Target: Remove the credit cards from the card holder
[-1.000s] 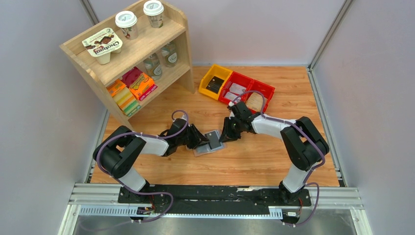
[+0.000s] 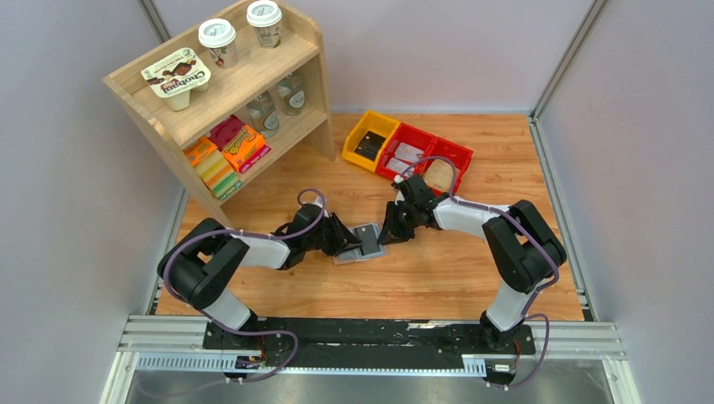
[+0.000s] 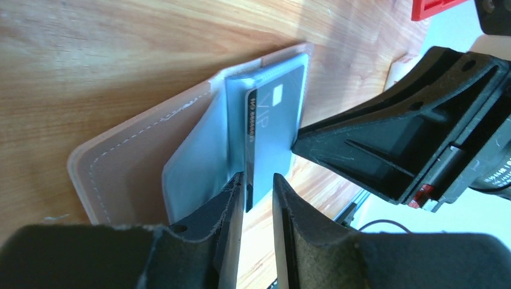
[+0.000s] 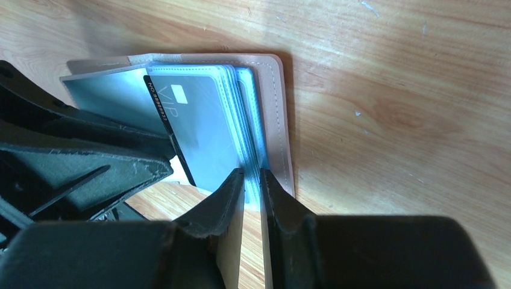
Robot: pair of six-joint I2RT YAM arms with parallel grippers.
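Observation:
An open card holder (image 4: 277, 120) with a tan cover and blue plastic sleeves lies on the table between the grippers. A silvery-blue card (image 4: 199, 126) with a black strip and white square sits in its sleeves. In the left wrist view, my left gripper has its tips close together at the card's strip edge; whether anything is between them is unclear. In the right wrist view, my right gripper has its fingertips slightly apart at the edge of the stacked sleeves.
A wooden shelf (image 2: 168, 126) with cups, bottles and snacks stands at back left. Yellow (image 2: 358, 130) and red (image 2: 425, 135) bins lie at the back middle. Bare table surrounds the holder in front and to the right.
My left arm has shifted very slightly in the top view. The right arm and card holder look almost unchanged.

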